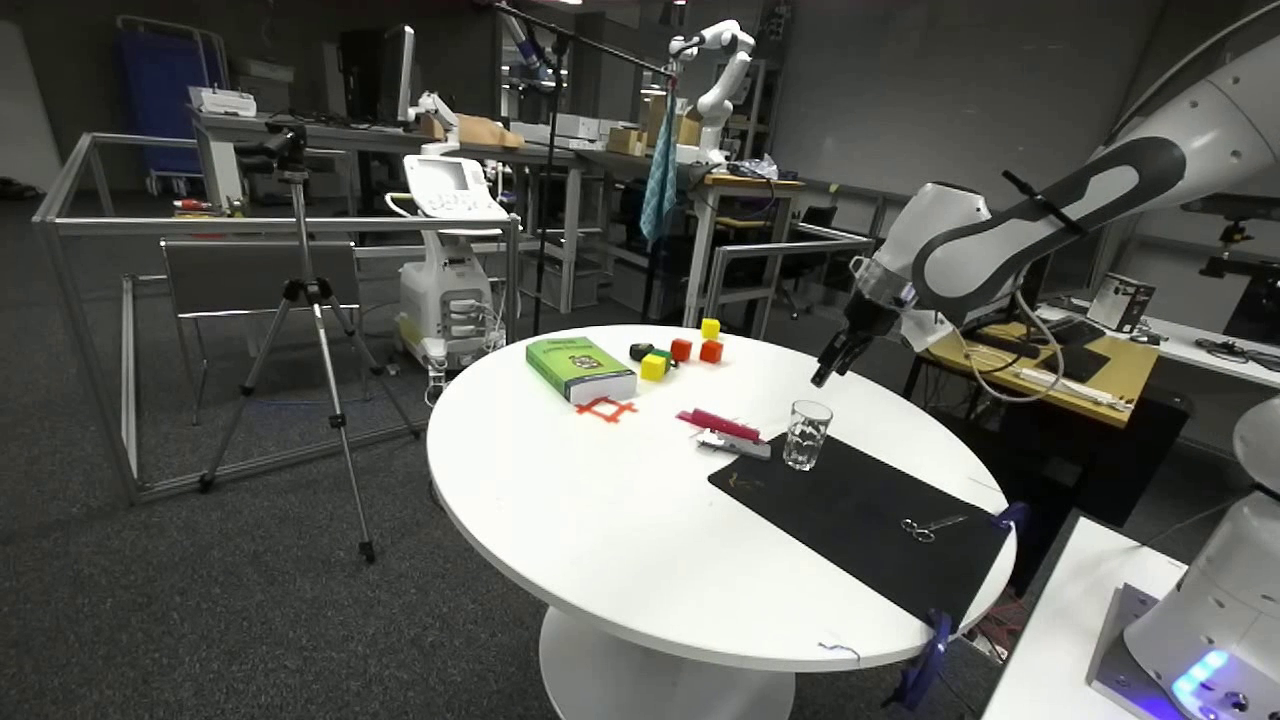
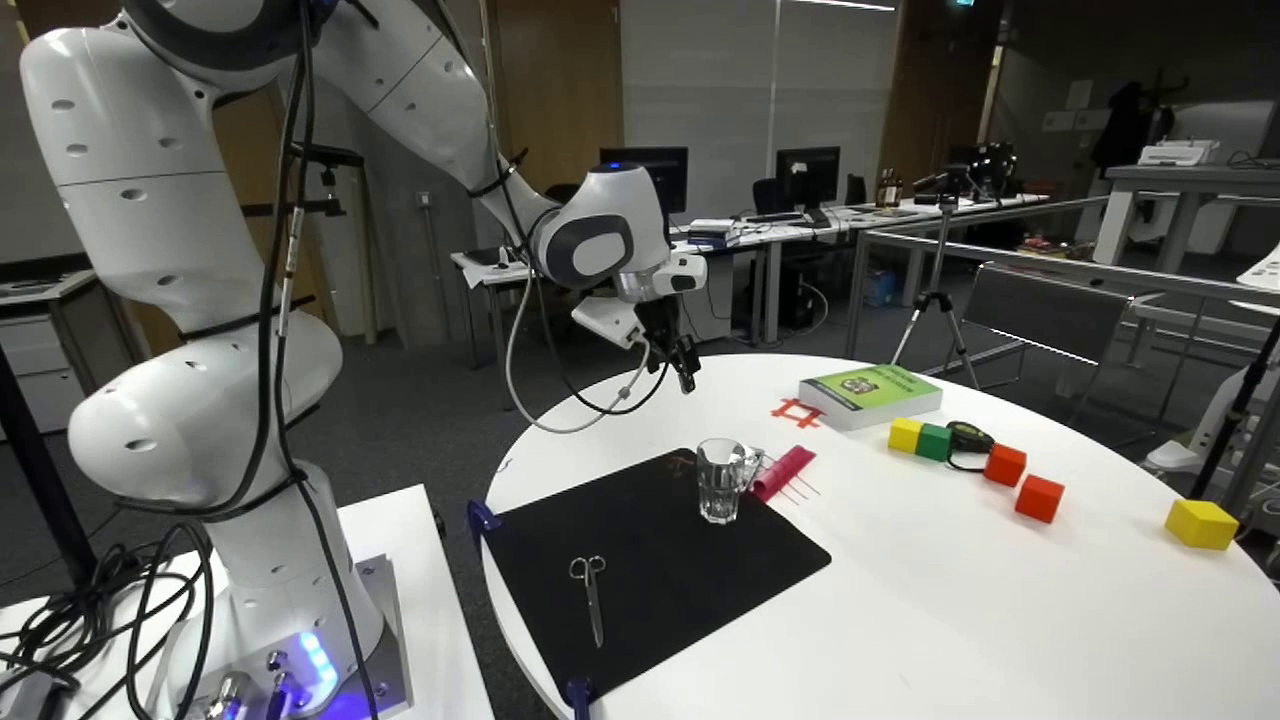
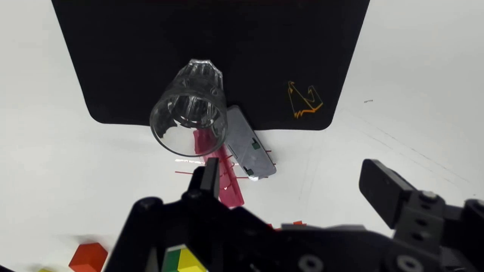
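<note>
My gripper is open, its two black fingers [image 3: 381, 186] wide apart with nothing held between them. In the first exterior view it hangs in the air above the table, tilted downward, behind the glass. A clear drinking glass [image 2: 721, 482] stands upright on the black mat [image 2: 648, 564], near the mat's edge. From the wrist view the glass [image 3: 190, 113] lies above the left finger, apart from it. Beside the glass are a grey device [image 3: 249, 145] and a dark pink strip [image 3: 229, 186]. Scissors [image 2: 588, 588] rest on the mat.
A green book [image 1: 581, 370] with a red hash-shaped piece [image 1: 606, 409] sits across the round white table [image 1: 564, 516]. Red blocks [image 2: 1038, 498], yellow blocks [image 2: 1201, 524] and a green block [image 2: 933, 442] are scattered there. Blue clamps [image 1: 924, 660] grip the mat at the table edge.
</note>
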